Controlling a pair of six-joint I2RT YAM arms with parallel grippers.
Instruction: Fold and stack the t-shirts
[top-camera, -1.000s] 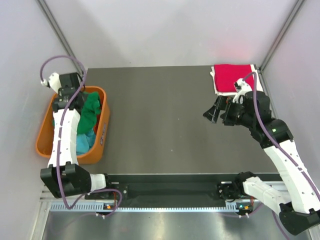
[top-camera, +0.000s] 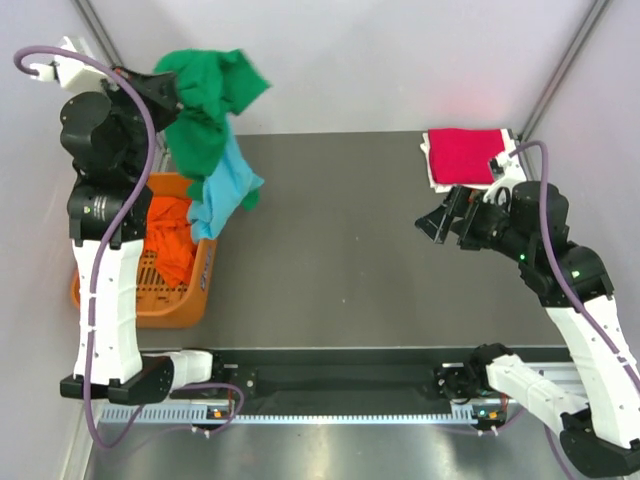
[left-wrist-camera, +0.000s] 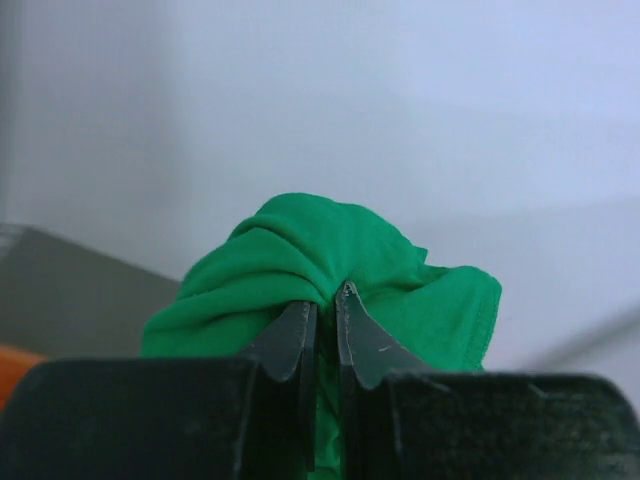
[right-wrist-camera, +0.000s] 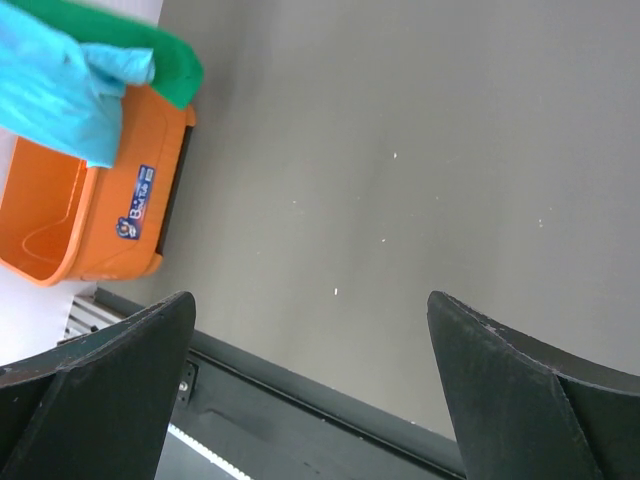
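Observation:
High over the basket's far end, my left gripper is shut on a green shirt, which bunches up between its fingertips in the left wrist view. A light blue shirt hangs down together with the green one, past the basket's right rim; how the two are joined is hidden. Inside the orange basket lies an orange-red shirt. My right gripper stands open and empty above the right part of the table. A folded red shirt rests on white cloth at the far right corner.
The grey table is bare across its middle. White walls close off the back and both sides. The right wrist view shows the basket's side with its label.
My left gripper has risen from the basket, bringing the green and light blue shirts up and out and uncovering the orange-red one. The right arm has shifted slightly to the right.

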